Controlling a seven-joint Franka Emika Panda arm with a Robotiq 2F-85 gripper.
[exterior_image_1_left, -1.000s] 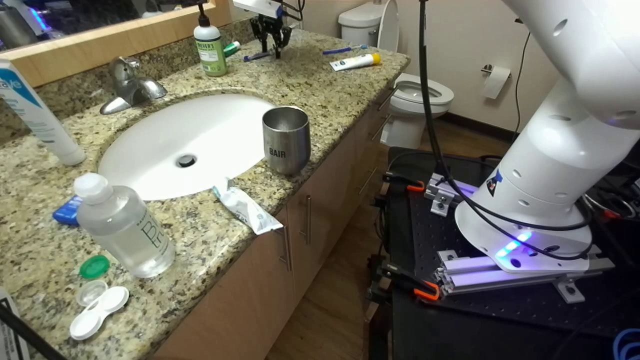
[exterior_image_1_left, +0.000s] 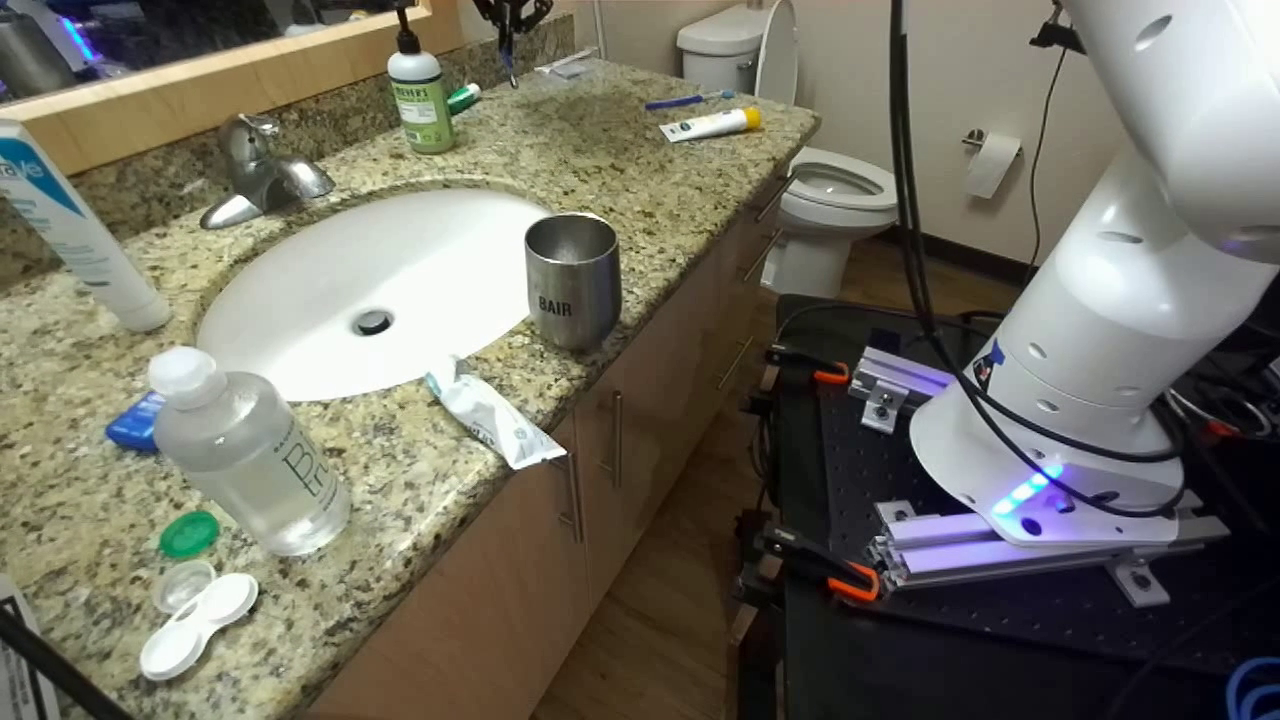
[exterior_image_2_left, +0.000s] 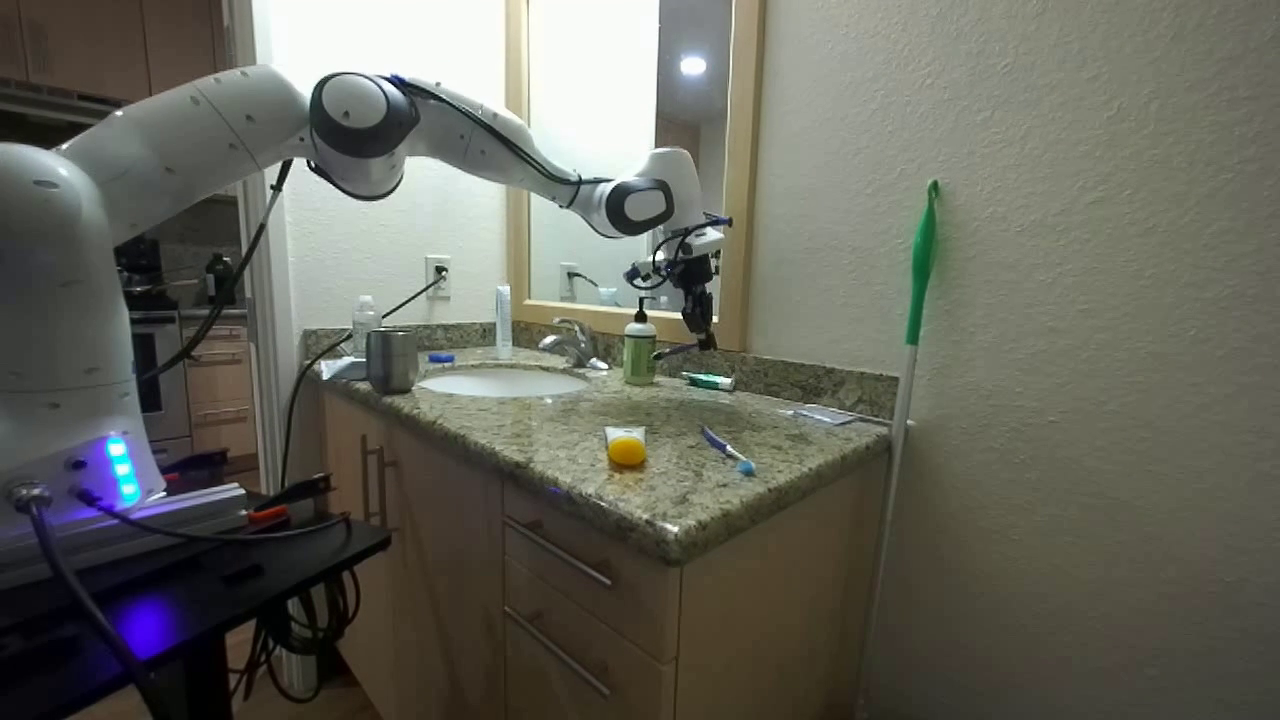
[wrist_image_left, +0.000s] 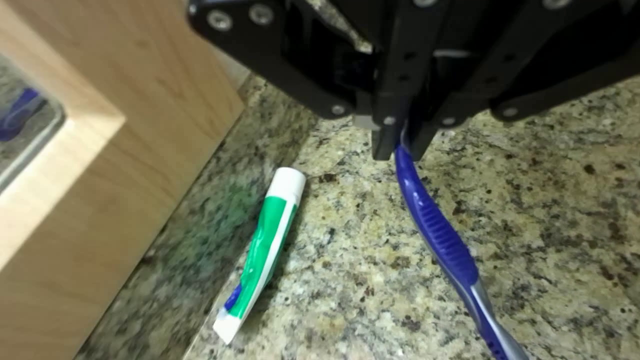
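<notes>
My gripper is shut on a blue toothbrush (wrist_image_left: 441, 234), which juts down and to the right in the wrist view. The end between the fingers is hidden. In exterior view 2 the gripper (exterior_image_2_left: 702, 338) hangs above the back of the counter, close to the green soap bottle (exterior_image_2_left: 639, 350). At the top of exterior view 1 the held toothbrush (exterior_image_1_left: 509, 62) hangs clear of the counter. A green and white toothpaste tube (wrist_image_left: 264, 246) lies below, against the backsplash.
A steel cup (exterior_image_1_left: 573, 294) stands by the sink (exterior_image_1_left: 258, 300). Another blue toothbrush (exterior_image_2_left: 720, 446) and a yellow-capped tube (exterior_image_2_left: 625, 446) lie near the counter's right end. A clear bottle (exterior_image_1_left: 258, 456) and a crumpled tube (exterior_image_1_left: 492, 414) sit at the near side.
My gripper has risen from the counter and moved slightly left in exterior view 1. The toothbrush, low over the counter before, has gone up with it.
</notes>
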